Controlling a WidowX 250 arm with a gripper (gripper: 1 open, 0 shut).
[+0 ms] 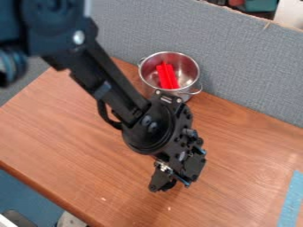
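A black robot arm reaches down from the upper left to the middle of the wooden table (67, 148). Its gripper (175, 180) points downward over the table in front of a steel pot (189, 68). The fingers look apart, and I see nothing held between them. The pot stands at the back of the table by the grey padded wall, with red objects (168, 76) inside it. The arm partly hides the front of the pot.
The grey wall (246, 66) runs along the table's back. A light blue strip (290, 197) lies at the right edge. The table is clear to the left and right of the arm. Its front left edge borders a blue floor.
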